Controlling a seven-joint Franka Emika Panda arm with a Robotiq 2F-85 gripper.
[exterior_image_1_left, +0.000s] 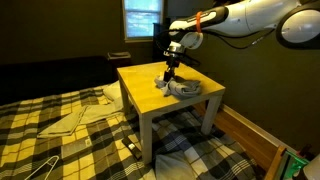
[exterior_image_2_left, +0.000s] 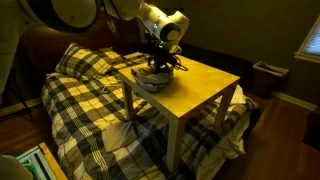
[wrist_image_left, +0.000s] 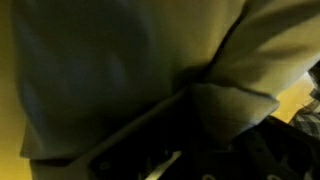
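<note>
A crumpled grey cloth (exterior_image_1_left: 180, 88) lies on the wooden table (exterior_image_1_left: 148, 98), close to its front edge. In the second exterior view the same cloth (exterior_image_2_left: 150, 77) is bunched at the table's near left corner. My gripper (exterior_image_1_left: 170, 75) reaches down to the left part of the cloth, tilted. From close up, folds of the cloth (wrist_image_left: 110, 60) fill most of the wrist view, and a pinched fold (wrist_image_left: 232, 103) rises at the dark fingers. The gripper is shut on the cloth; the fingertips themselves are mostly hidden in shadow and fabric.
The rear of the tabletop (exterior_image_2_left: 205, 77) is bare. Below and beside the table is a bed with a checkered blanket (exterior_image_1_left: 95, 150), with another folded cloth (exterior_image_1_left: 68, 122) on it. A window (exterior_image_1_left: 143, 18) is in the far wall.
</note>
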